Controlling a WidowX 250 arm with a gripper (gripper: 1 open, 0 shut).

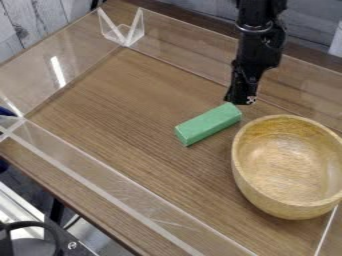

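Observation:
My gripper [241, 98] hangs at the upper right, shut, with nothing visible between its fingers. Just below it and slightly left, a green block [207, 124] lies flat on the wooden table [100, 120], apart from the fingertips. A large round tan bowl [285, 170] sits at the right, close beside the block.
A small clear container [122, 27] stands at the back left. Black cables or hardware [34, 242] lie at the lower left edge. The middle and left of the table are bare.

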